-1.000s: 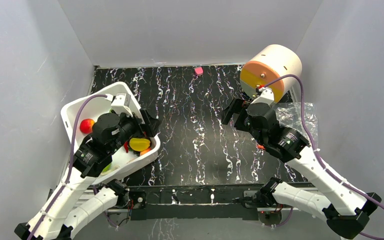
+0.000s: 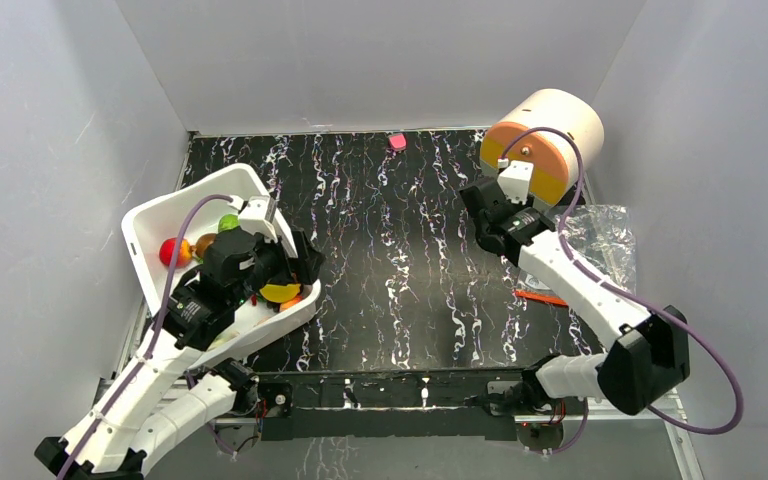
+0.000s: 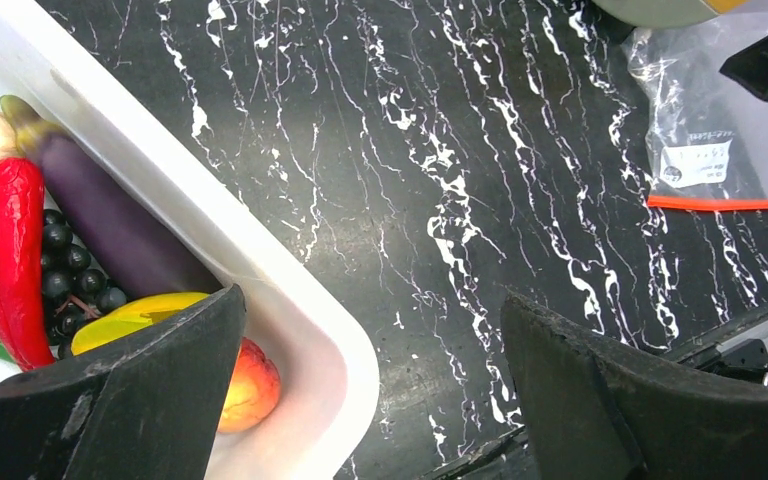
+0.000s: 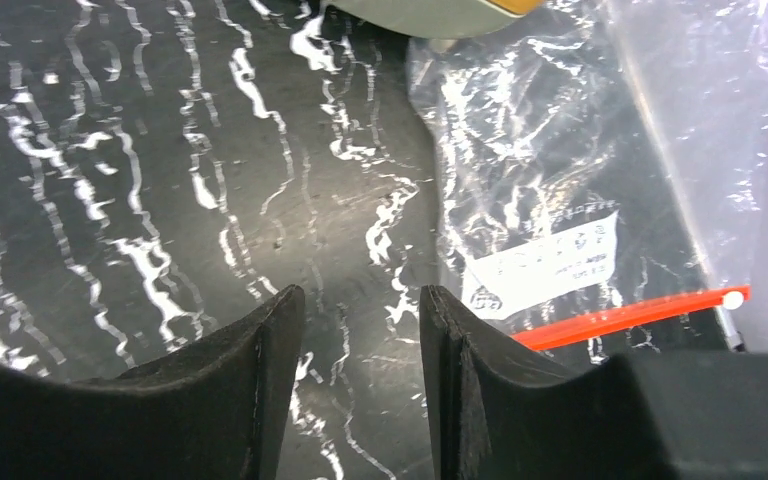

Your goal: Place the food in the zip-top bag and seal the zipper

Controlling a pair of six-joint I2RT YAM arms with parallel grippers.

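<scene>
A clear zip top bag (image 4: 570, 180) with a white label lies flat at the right of the table; its red-orange zipper slider strip (image 4: 640, 315) faces the front. My right gripper hovers left of the bag, its fingers part open with a gap and bare table below. Toy food fills the white bin (image 2: 140, 235) at the left: in the left wrist view an eggplant (image 3: 120, 210), red pepper (image 3: 15, 255), dark grapes (image 3: 60, 265), a yellow piece (image 3: 125, 322) and a peach (image 3: 252, 385). My left gripper stands wide open over the bin's right edge, empty.
A cream cylinder with an orange and yellow face (image 2: 550, 135) stands at the back right, against one end of the bag. A small pink block (image 2: 397, 142) sits at the back edge. The middle of the black marbled table (image 2: 390, 260) is clear.
My right arm has swung and its gripper has turned and narrowed, uncovering more of the red strip in the top view. The left arm has shifted only slightly. Bag and bin are unmoved.
</scene>
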